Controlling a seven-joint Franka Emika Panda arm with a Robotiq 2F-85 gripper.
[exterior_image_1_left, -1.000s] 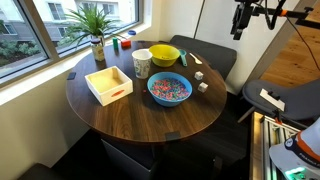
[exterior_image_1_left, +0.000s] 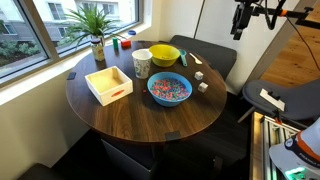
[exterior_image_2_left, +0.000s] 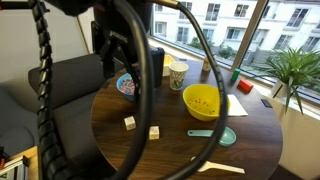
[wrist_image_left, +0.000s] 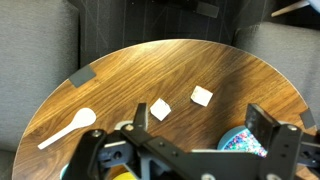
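Observation:
My gripper is high above the round wooden table, its two black fingers wide apart with nothing between them. Two white cubes lie apart on the wood: one cube (wrist_image_left: 160, 109) and another cube (wrist_image_left: 202, 95). A blue bowl (exterior_image_1_left: 169, 90) of small colourful pieces stands near the table's middle; the wrist view shows only part of it, behind the right finger. A yellow bowl (exterior_image_2_left: 203, 101) rests farther along. The white patterned cup (exterior_image_1_left: 142, 63) stands upright beside a cream open box (exterior_image_1_left: 109, 85). In exterior view 1, the gripper appears at the upper right, clear of everything on the table.
A white spoon (wrist_image_left: 71, 127) and a teal spoon (exterior_image_2_left: 214, 133) lie near the yellow bowl. A potted plant (exterior_image_1_left: 93, 25) stands by the window. Bare wood (exterior_image_1_left: 130, 118) spans the table's front. Black chairs surround it.

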